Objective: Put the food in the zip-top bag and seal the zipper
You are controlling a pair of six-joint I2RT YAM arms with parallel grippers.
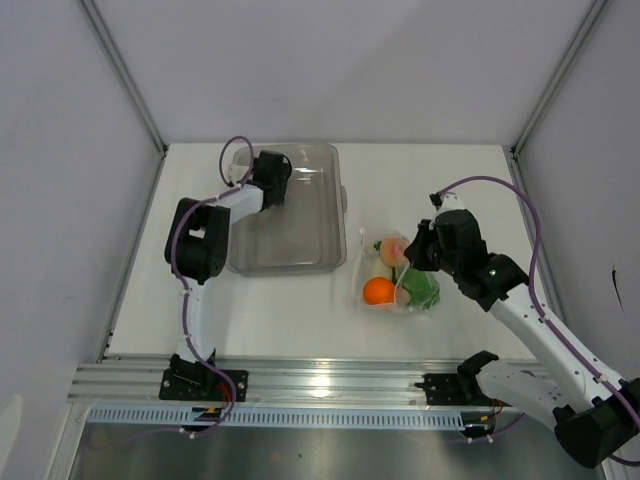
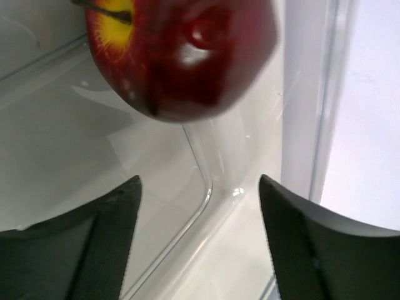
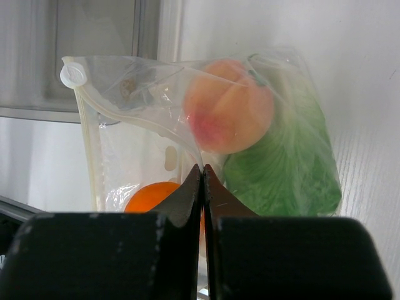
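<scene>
A dark red apple (image 2: 187, 62) is in the upper part of the left wrist view, its stem turned to the left, ahead of my left gripper. That gripper stands open, its fingers apart with nothing between them. From above, the left hand hides the apple. My right gripper is shut on the rim of the clear zip top bag (image 3: 144, 122). Inside the bag are a peach (image 3: 228, 109), an orange (image 3: 147, 197) and a green leafy vegetable (image 3: 281, 169). The bag's mouth gapes to the left, with a white slider (image 3: 74, 74) at its far corner.
The grey clear-walled bin (image 1: 290, 268) stands at the back left, its walls close around my left gripper. Most of its floor looks bare. White table (image 1: 300, 320) lies free between the bin and the front rail (image 1: 320, 370).
</scene>
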